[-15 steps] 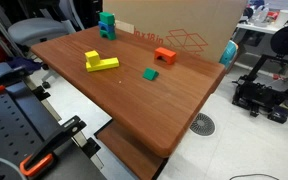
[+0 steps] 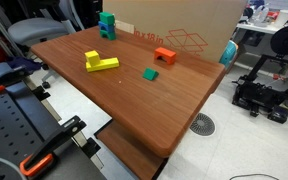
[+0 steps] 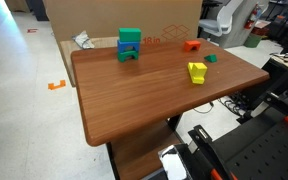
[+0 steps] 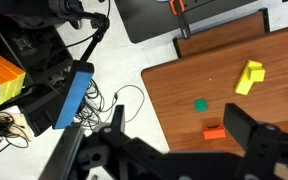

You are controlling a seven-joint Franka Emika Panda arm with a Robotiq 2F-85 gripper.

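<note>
My gripper stands open in the wrist view, dark fingers wide apart, high over the brown table with nothing held. Two yellow blocks [image 2: 102,64] sit together at the table's near left in exterior view 1, one resting on the other. A small green block [image 2: 150,74] lies alone near the middle. Farther back is an orange-red arch-shaped block [image 2: 165,55]. A green block [image 3: 130,34] tops a blue piece [image 3: 129,46] at the back of the table; this stack does not clearly show in the wrist view.
A cardboard panel [image 3: 74,15] stands along the table's far side. The tabletop [image 2: 169,105] is clear toward its near right end in exterior view 1. A black surface with red-marked brackets [image 2: 39,163] stands alongside, and cables [image 4: 109,95] lie on the floor.
</note>
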